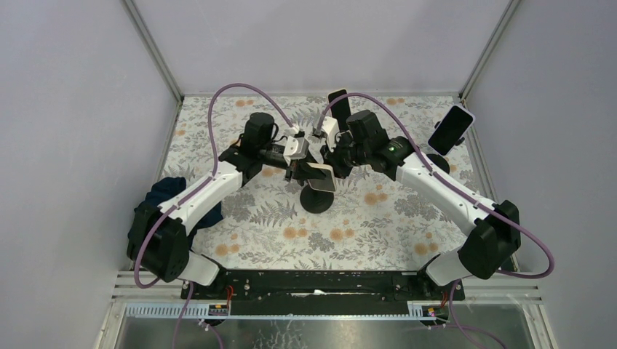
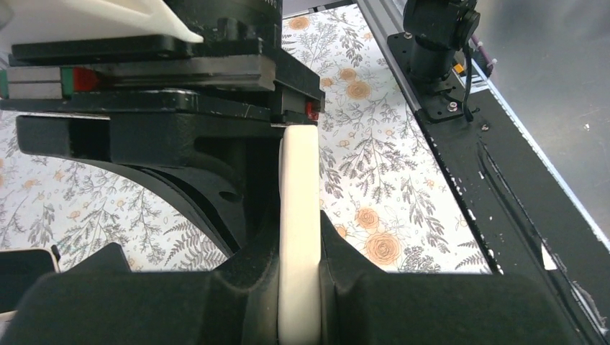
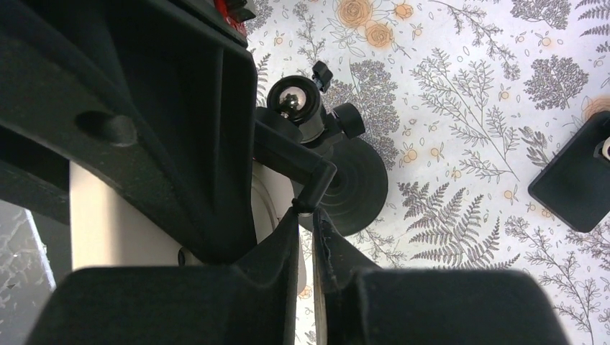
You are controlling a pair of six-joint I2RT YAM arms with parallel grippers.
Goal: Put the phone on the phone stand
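A pale phone (image 1: 322,182) is tilted over a stand with a round black base (image 1: 313,203) at the table's centre. My left gripper is shut on the phone, whose edge stands between its fingers. My right gripper is beside it, its fingertips close together at the tip of a black bent arm of the stand (image 3: 316,180), below the knobbed joint; whether they grip it is unclear. The phone is partly hidden behind black gripper parts in the right wrist view.
Another phone (image 1: 451,129) sits on a stand at the right, and a dark one (image 1: 339,109) at the back. A dark blue cloth (image 1: 167,190) lies at the left edge. The front of the table is clear.
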